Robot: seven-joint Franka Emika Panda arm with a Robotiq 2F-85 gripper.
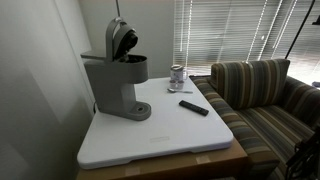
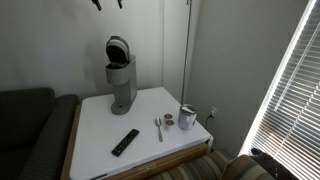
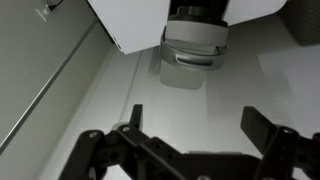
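A grey coffee maker (image 1: 118, 85) stands upright on the white table, its lid (image 2: 117, 50) raised. Seen from above in the wrist view, the coffee maker (image 3: 195, 42) lies at the top, well apart from my fingers. My gripper is open, with nothing between its two widely spaced fingertips. Parts of the gripper (image 2: 108, 4) show high above the table at the top edge of exterior view 2.
On the white table (image 2: 95, 145) lie a black remote (image 2: 125, 142), a spoon (image 2: 158, 129) and two small round pods (image 2: 169, 119). A mug (image 2: 187, 117) stands near the corner. A striped armchair (image 1: 250, 85) adjoins the table.
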